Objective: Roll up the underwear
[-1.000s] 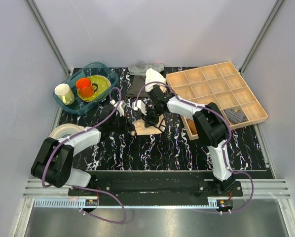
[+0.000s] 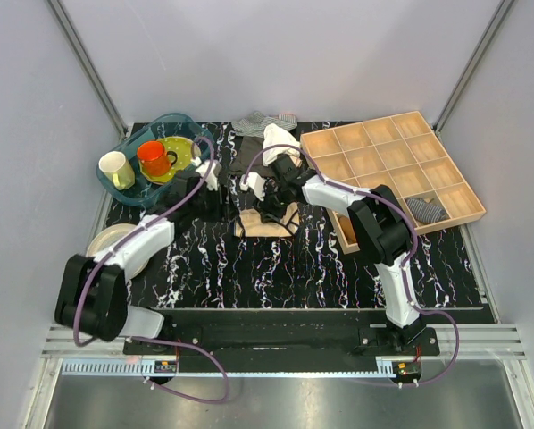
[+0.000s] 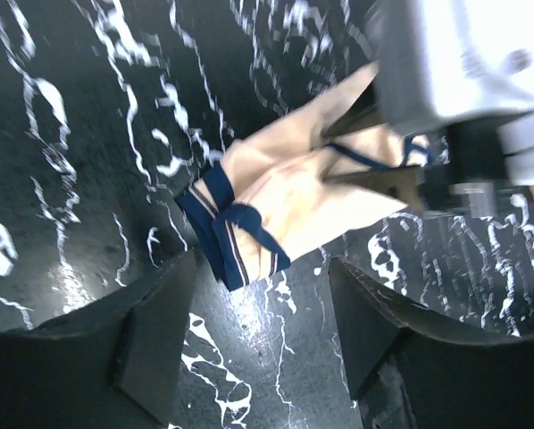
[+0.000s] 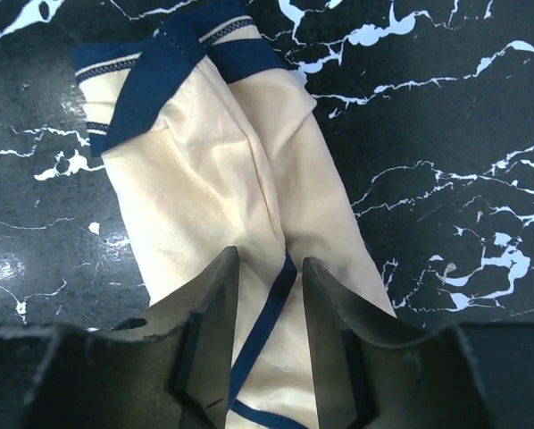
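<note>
The underwear [image 2: 265,229], cream with navy trim, lies folded into a rough strip on the dark marbled table in the top view. Just off its left end hangs my left gripper [image 2: 229,217], open and empty. In the left wrist view the navy-banded end of the underwear [image 3: 236,228] lies ahead of that gripper's fingers [image 3: 155,304], apart from them. My right gripper is open above the middle of the cloth, a finger on each side of a navy-edged fold. Its fingers [image 3: 396,185] appear close to or touching the fabric; exact contact cannot be told.
At the back left a teal basket [image 2: 135,198] holds mugs and a plate. A wooden compartment box [image 2: 388,154] stands at right, with a striped roll [image 2: 426,211] inside. Other clothes [image 2: 265,123] lie at the back. The table's front middle is clear.
Over the last second my left gripper has shifted slightly back, away from the front edge, and its arm has swung. The underwear's left end lies somewhat straighter. The right arm has hardly moved.
</note>
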